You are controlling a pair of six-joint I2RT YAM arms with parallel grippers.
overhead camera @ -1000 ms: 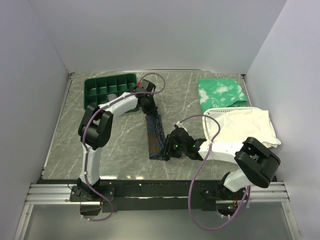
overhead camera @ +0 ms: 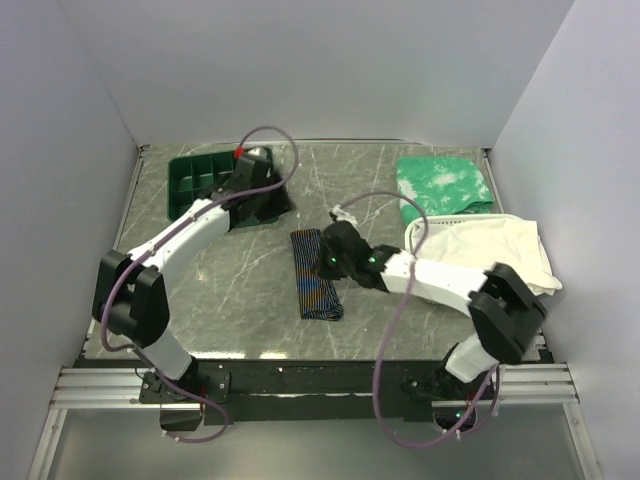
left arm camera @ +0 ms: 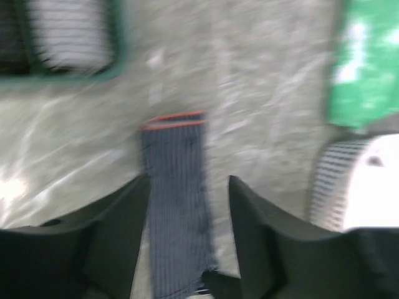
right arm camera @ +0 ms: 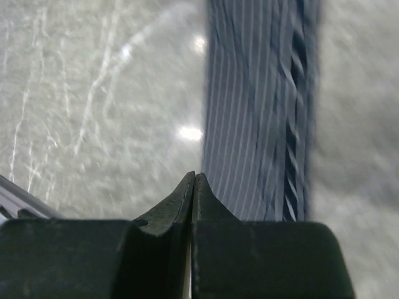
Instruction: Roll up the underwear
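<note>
The underwear lies on the table as a long, narrow folded strip, dark with thin stripes. An orange-edged end shows in the left wrist view, and loose folds run along one side in the right wrist view. My left gripper hangs beyond the strip's far end, close to the green box, its fingers apart and empty. Over the middle of the strip is my right gripper, shut, with nothing visible between its fingertips. The right arm covers part of the cloth in the top view.
A green divided box stands at the back left, with a grey striped item in one compartment. Green cloth lies back right, behind a white basket lined with white cloth. The table's left front is clear.
My left gripper has drawn back leftward from the strip's far end. The right one moved off the near end to over the middle.
</note>
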